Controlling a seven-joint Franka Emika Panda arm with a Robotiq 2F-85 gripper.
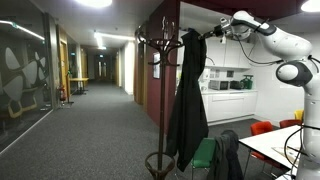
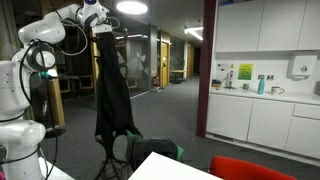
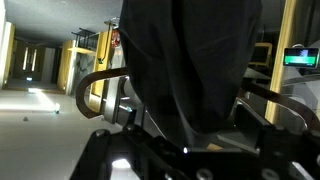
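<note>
A long black garment hangs at the coat stand, its top level with the hooks. In exterior view 2 the garment drops from beside my gripper and hides most of the stand. High at the garment's top, my gripper reaches in from the right. The wrist view shows dark cloth filling the space ahead of and between the spread fingers of my gripper. Whether the fingers touch the cloth, and how it is hung at the hook, I cannot tell.
Curved wooden hooks flank the cloth closely. A white table stands lower right, with red chairs behind it. A dark-draped green chair is near the stand's base. The corridor floor on the left is clear.
</note>
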